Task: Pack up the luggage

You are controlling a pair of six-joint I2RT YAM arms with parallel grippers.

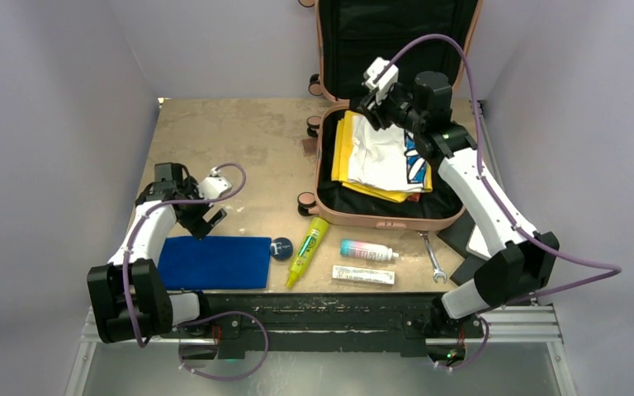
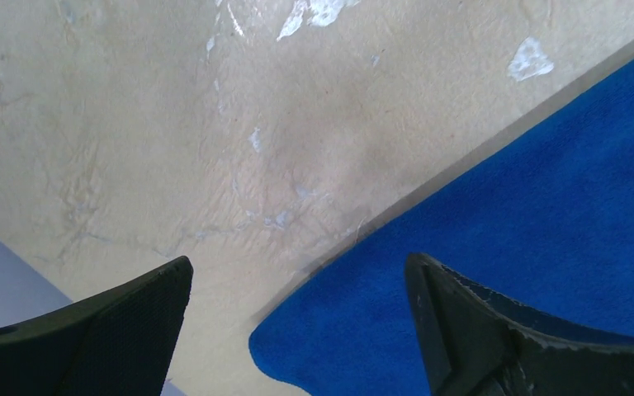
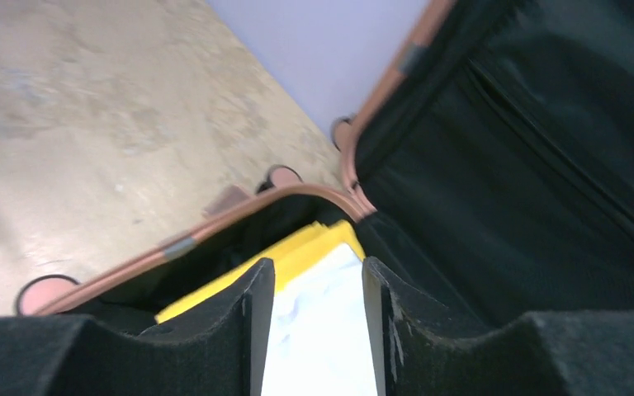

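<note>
The open suitcase [image 1: 388, 221] holds folded yellow cloth [image 1: 342, 153] with a white shirt [image 1: 376, 157] lying on it. Above the shirt's far-left part is my right gripper, open and empty, well clear of the cloth in the right wrist view. A folded blue cloth [image 1: 215, 264] lies flat at the front left of the table. My left gripper stands wide open over its back-left edge, with nothing between the fingers. Part of the shirt is hidden behind the right arm in the top view.
Along the front lie a round dark tin [image 1: 281, 249], a yellow tube [image 1: 307, 252], a spray bottle [image 1: 366, 251], a white box [image 1: 363, 275] and a wrench [image 1: 433, 257]. A dark flat item [image 1: 456, 235] shows under the right arm. The table's back left is bare.
</note>
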